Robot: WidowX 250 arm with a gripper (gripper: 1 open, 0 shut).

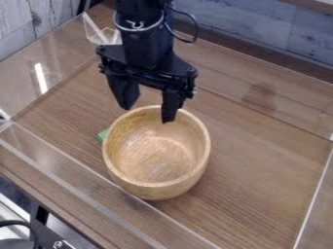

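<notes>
My black gripper (146,101) hangs over the far part of a beige oval bowl (158,162), its two fingers spread open with nothing visible between them. The bowl looks empty. A small green object (103,135) peeks out at the bowl's left side, mostly hidden by it.
Bare wooden tabletop is free to the right of the bowl. A light wall (274,29) runs along the back, and clear edging borders the left. A black cable or part sits at the bottom left corner.
</notes>
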